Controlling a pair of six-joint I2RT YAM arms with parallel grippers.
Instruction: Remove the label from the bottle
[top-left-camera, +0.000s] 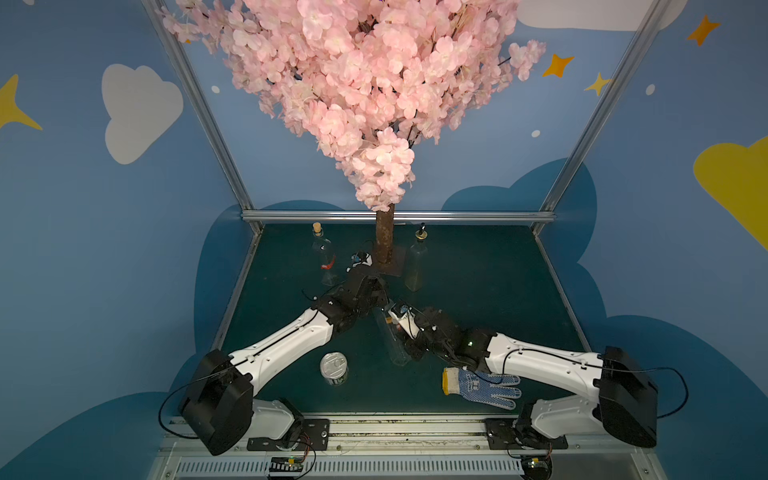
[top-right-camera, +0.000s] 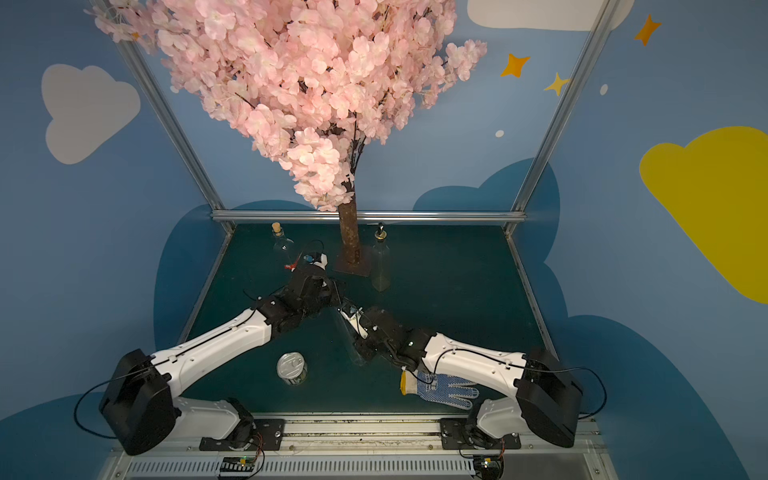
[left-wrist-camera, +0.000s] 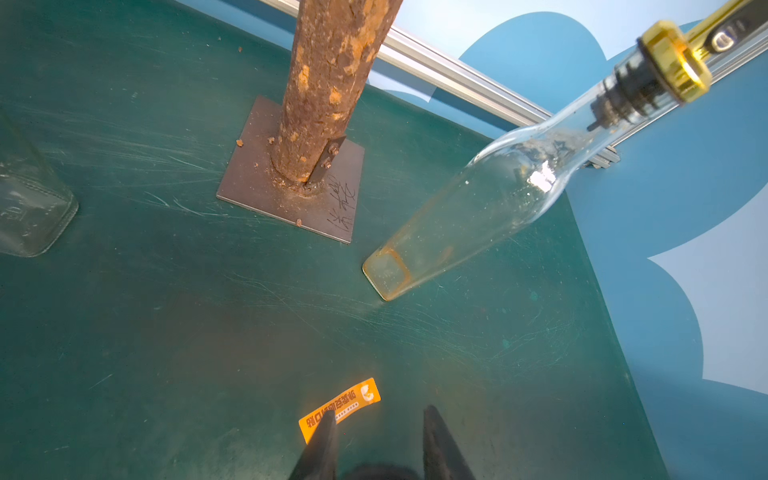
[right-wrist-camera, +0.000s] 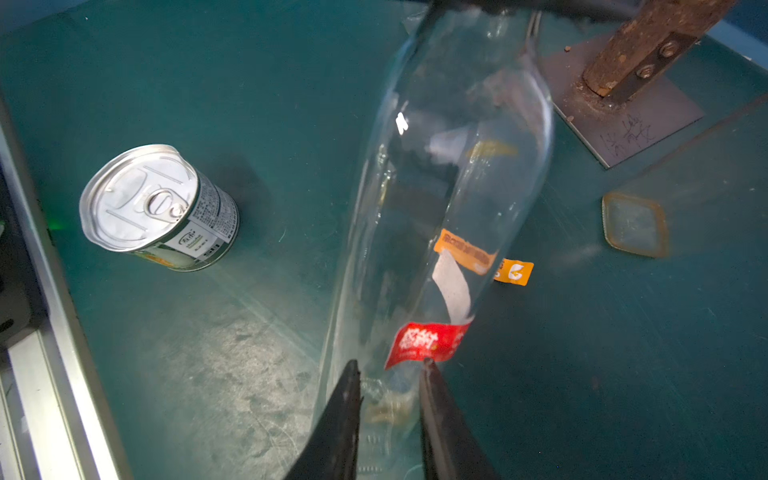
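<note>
A clear bottle (right-wrist-camera: 376, 264) slants through the right wrist view, its neck end up by the dark left gripper. On its side are a red label (right-wrist-camera: 424, 341) and a curled white strip (right-wrist-camera: 453, 288). My left gripper is shut on the bottle's neck end; the grip itself is mostly out of sight below the left wrist view. Just below the red label, the right gripper has its fingertips apart before the glass. Whether they touch the bottle or label is unclear.
An orange sticker (left-wrist-camera: 342, 406) lies on the table. A gold-topped bottle (left-wrist-camera: 480, 200) and the tree's base plate (left-wrist-camera: 264, 172) stand behind; a corked bottle (top-left-camera: 322, 252) is back left. Nearer the front are a can (top-left-camera: 333, 367) and a glove (top-left-camera: 484, 387).
</note>
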